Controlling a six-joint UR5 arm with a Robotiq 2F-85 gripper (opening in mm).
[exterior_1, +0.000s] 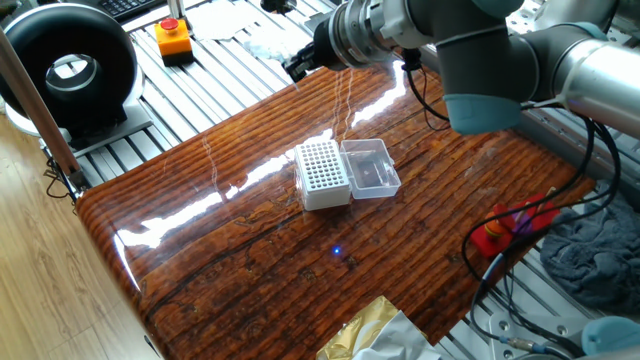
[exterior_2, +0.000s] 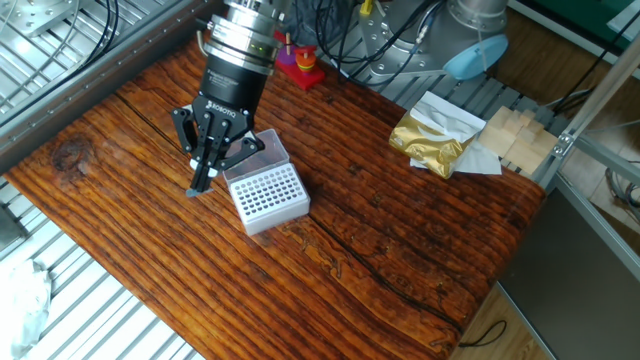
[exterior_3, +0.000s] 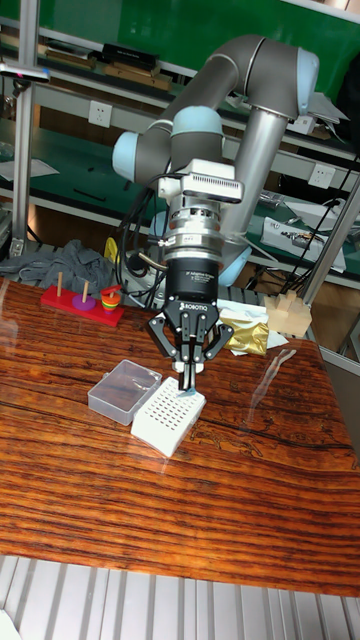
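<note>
A white rack box (exterior_1: 325, 175) with rows of round holes sits near the middle of the wooden table. Its clear lid (exterior_1: 371, 168) lies open beside it, and the holes look empty. My gripper (exterior_2: 203, 172) points down in the air, clear of the box. From exterior view 3 its fingertips (exterior_3: 181, 380) overlap the rack's far edge, but exterior view 1 has the gripper well above the table. Both fingers are drawn together. A small grey-blue piece (exterior_2: 197, 191) shows at their tips; whether it is held or part of the fingers is unclear.
Gold-and-white packaging (exterior_2: 440, 138) and wooden blocks (exterior_2: 518, 138) lie at one side of the table. A red peg toy (exterior_3: 83, 303) stands near the arm's base, with cables (exterior_1: 478, 265) nearby. Much of the tabletop (exterior_2: 370, 260) is bare.
</note>
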